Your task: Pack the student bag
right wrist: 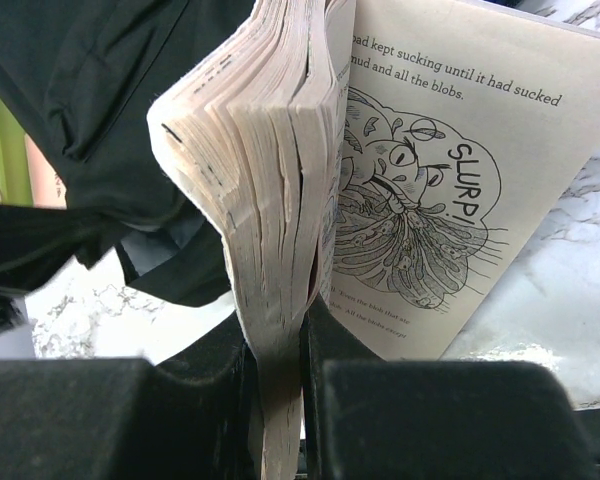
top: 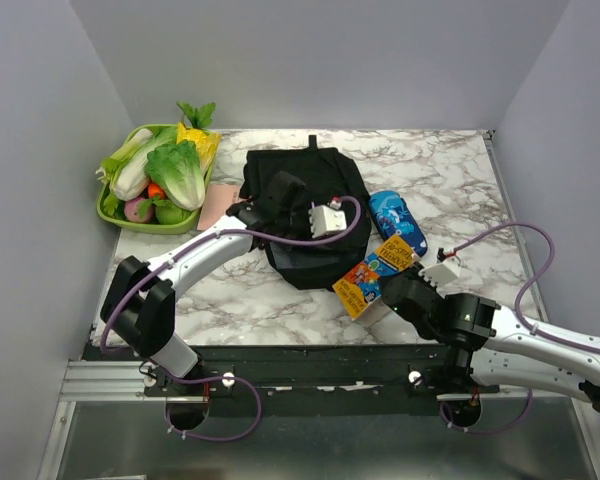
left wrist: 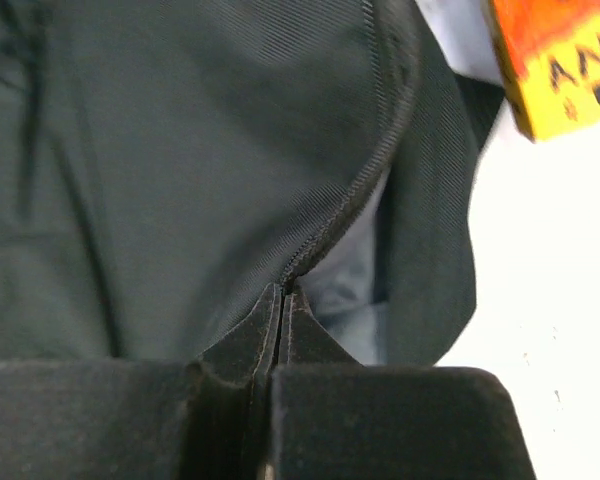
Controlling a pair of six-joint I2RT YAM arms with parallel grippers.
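The black bag [top: 315, 172] lies flat in the middle of the table, its opening toward the front. In the left wrist view, my left gripper is shut on the bag's zippered edge [left wrist: 358, 195], and grey lining [left wrist: 345, 285] shows beneath the raised edge. A thick paperback book [top: 365, 282] with an orange and blue cover stands at the bag's front right corner. My right gripper is shut on this book, its page block between the fingers, while one printed leaf [right wrist: 450, 170] hangs spread to the right. The left fingertips are hidden from above.
A blue pencil case [top: 398, 220] lies right of the bag. At the left stand a green basket [top: 160, 228] of vegetables and a pink notebook [top: 218, 200], partly behind my left arm. The marble table [top: 450, 165] is bare at the back right and front left.
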